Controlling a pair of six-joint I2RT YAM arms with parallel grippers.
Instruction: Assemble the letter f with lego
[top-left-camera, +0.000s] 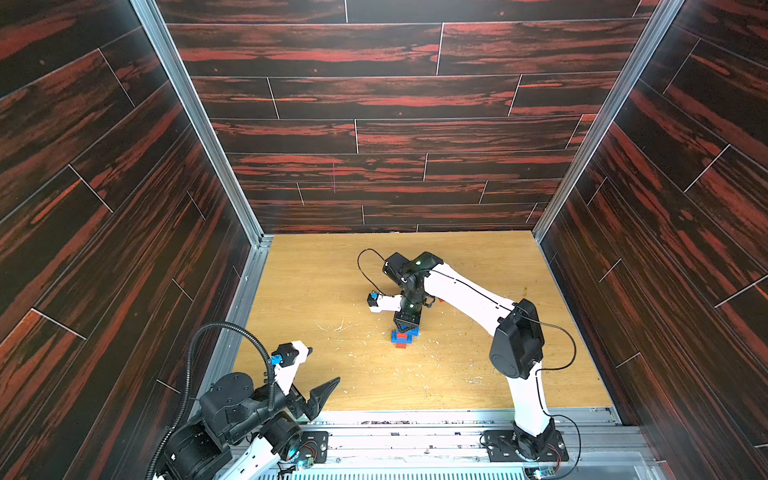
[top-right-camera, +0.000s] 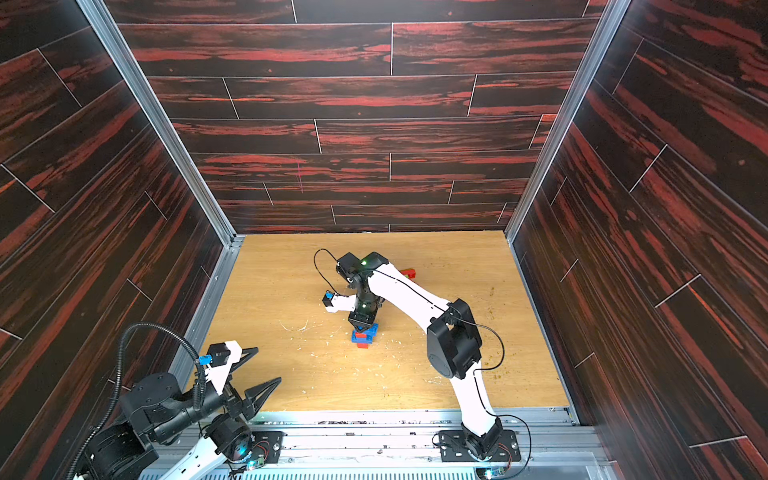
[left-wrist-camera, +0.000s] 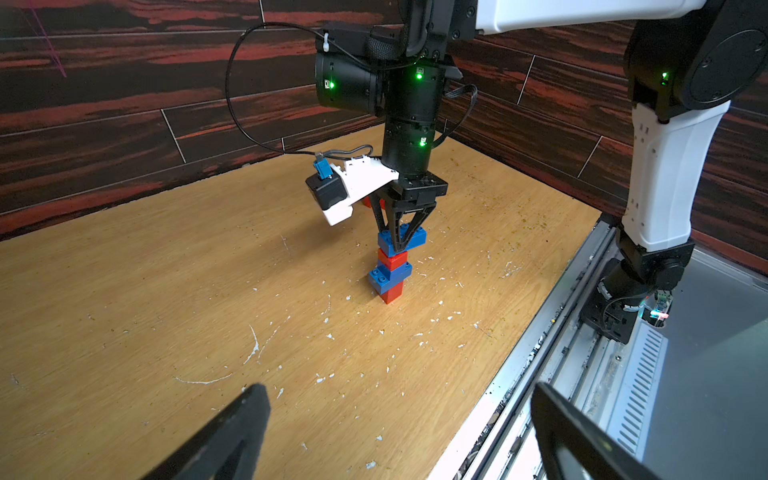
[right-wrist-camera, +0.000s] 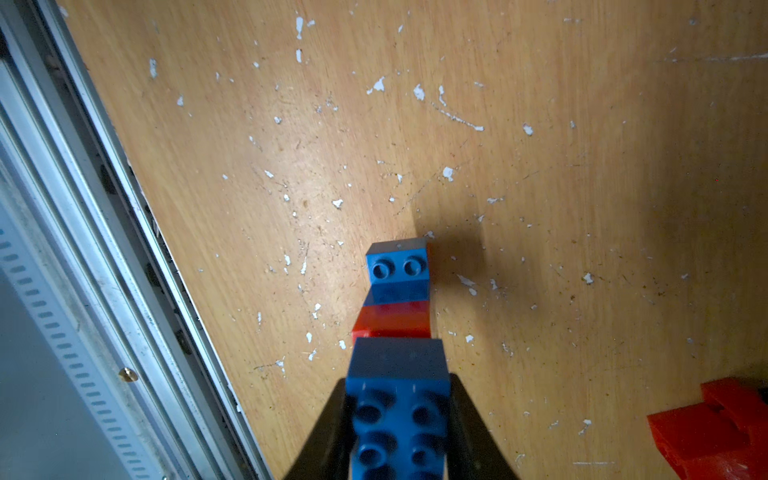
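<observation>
In the left wrist view a small tower stands on the table: a red brick (left-wrist-camera: 392, 293) at the bottom, a blue brick (left-wrist-camera: 389, 277) jutting out above it, then another red brick (left-wrist-camera: 393, 259). A longer blue brick (left-wrist-camera: 414, 237) is at the top, and my right gripper is shut on it. From the right wrist view, this studded blue brick (right-wrist-camera: 398, 358) sits between the fingers, hiding part of the red brick (right-wrist-camera: 392, 319) below it. Whether it is pressed fully down I cannot tell. My left gripper is open and empty, away from the tower near the front left.
Spare red bricks (right-wrist-camera: 712, 432) lie behind the tower, one also showing as a red brick (top-right-camera: 409, 273) past the right arm. White flecks dot the wooden table (top-left-camera: 320, 280), whose left and right areas are clear. A metal rail (top-left-camera: 400, 417) borders the front.
</observation>
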